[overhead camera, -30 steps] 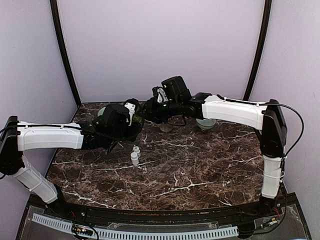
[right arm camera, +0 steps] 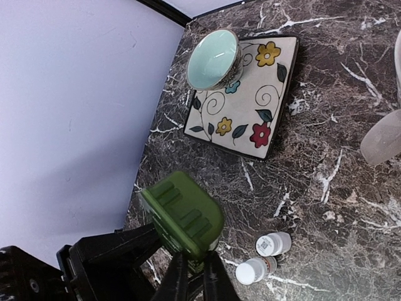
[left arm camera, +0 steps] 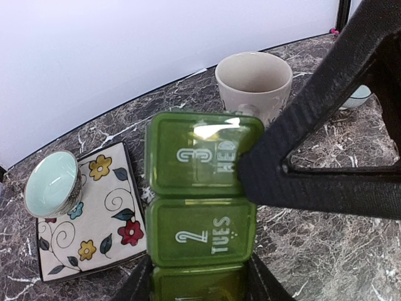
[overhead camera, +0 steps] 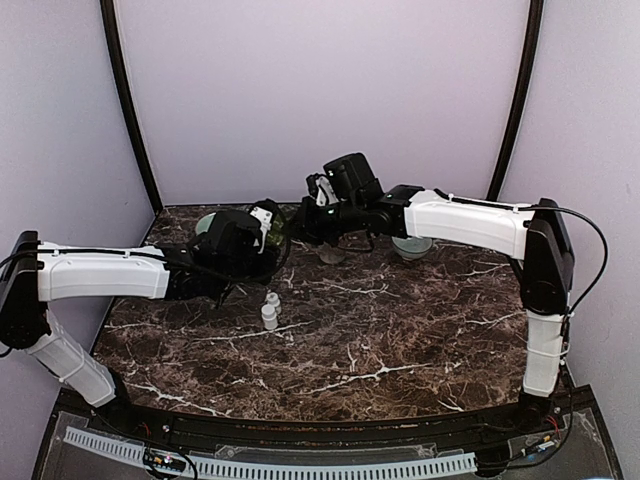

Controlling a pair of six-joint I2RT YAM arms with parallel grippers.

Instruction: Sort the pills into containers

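A green pill organizer (left arm camera: 200, 229), marked with days such as TUES, is held up in my left gripper (overhead camera: 270, 240), whose fingertips show at the bottom of the left wrist view. My right gripper (overhead camera: 310, 215) is at the organizer's upper end, one dark finger touching the WED compartment; its opening is unclear. In the right wrist view the organizer (right arm camera: 185, 213) is seen end-on. Two small white pill bottles (right arm camera: 274, 243) stand below on the marble table.
A floral tray (left arm camera: 94, 232) carries a pale bowl (right arm camera: 210, 56) at the back left. A white cup (left arm camera: 250, 78) stands at the back middle, another bowl (overhead camera: 412, 247) farther right. The front and right of the table are clear.
In the top view both arms are almost still; only very slight movement shows at the two grippers around the organizer.
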